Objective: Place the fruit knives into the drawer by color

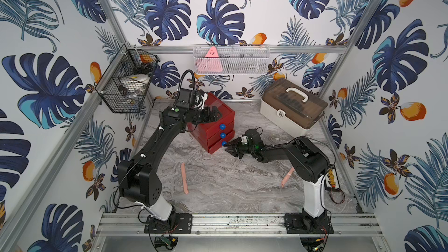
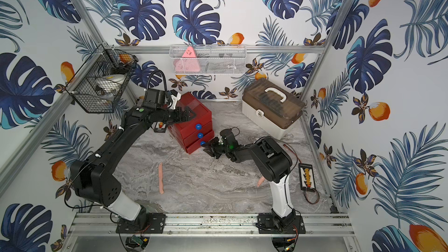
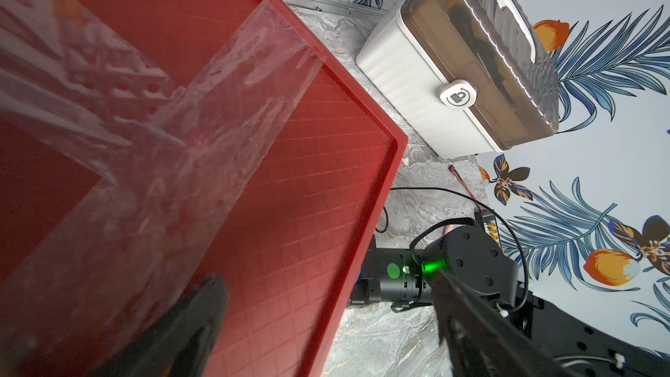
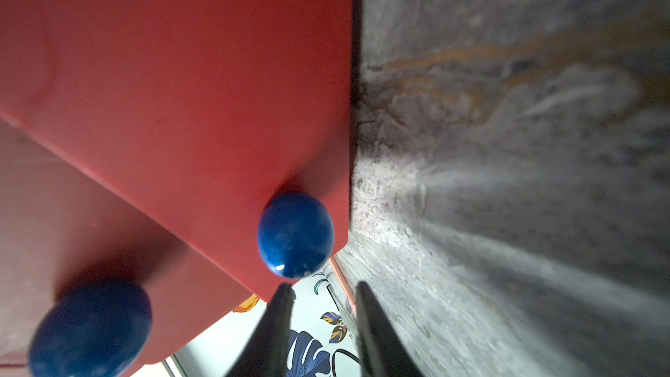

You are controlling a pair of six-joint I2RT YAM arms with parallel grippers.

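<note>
A red three-drawer cabinet point(image 1: 210, 135) with blue knobs stands at centre-left. My left gripper point(image 1: 207, 114) hovers over its top, fingers apart in the left wrist view, holding nothing. My right gripper point(image 1: 232, 146) is low at the bottom drawer's front; in the right wrist view a blue knob point(image 4: 295, 234) sits just beyond its two slightly separated fingers, with nothing seen between them. A pink knife point(image 1: 184, 177) lies on the front left of the table, and another pink piece point(image 1: 287, 177) lies at the right, partly behind the right arm.
A lidded storage box point(image 1: 291, 107) stands at back right. Wire baskets point(image 1: 130, 88) hang at left and back. A small board with cables point(image 2: 306, 176) lies at the right edge. The front middle of the table point(image 1: 233, 186) is clear.
</note>
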